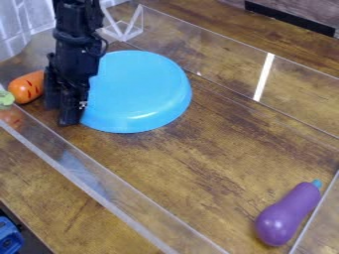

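Note:
My black gripper (66,104) reaches down from the top left to the left edge of a blue overturned bowl or disc (139,87), its lower part low beside it. Whether its fingers are open or shut is hidden in the dark shape. An orange carrot-like toy (27,85) lies just left of the gripper. A purple toy eggplant (286,214) lies at the bottom right.
Clear plastic walls edge the wooden surface. A blue item sits at the lower left edge, with a pale green piece above. The middle and right of the wooden surface (212,159) are mostly clear.

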